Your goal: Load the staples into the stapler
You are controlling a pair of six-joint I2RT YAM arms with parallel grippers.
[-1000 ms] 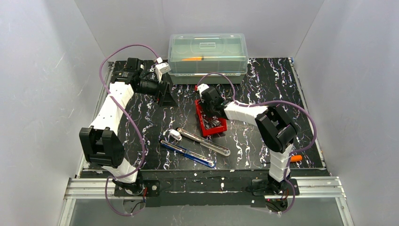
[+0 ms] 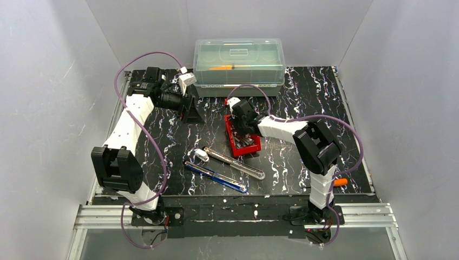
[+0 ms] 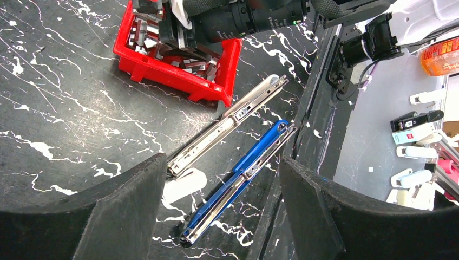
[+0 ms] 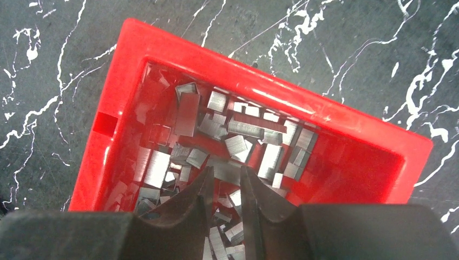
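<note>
A red bin of loose silver staple strips stands mid-table. My right gripper reaches down into it, its fingers a narrow gap apart. A grey strip shows between the fingertips, but whether they touch it is unclear. From above, the right arm hides part of the bin. Two long staplers lie unfolded, one pale silver and one blue, side by side in front of the bin. Left of the bin and above the table, my left gripper is open with nothing between its fingers.
A small white object lies against the pale stapler's left end. Behind the bin stands a clear lidded box. An orange-handled tool rests at the front right. Bare marble lies left of the bin.
</note>
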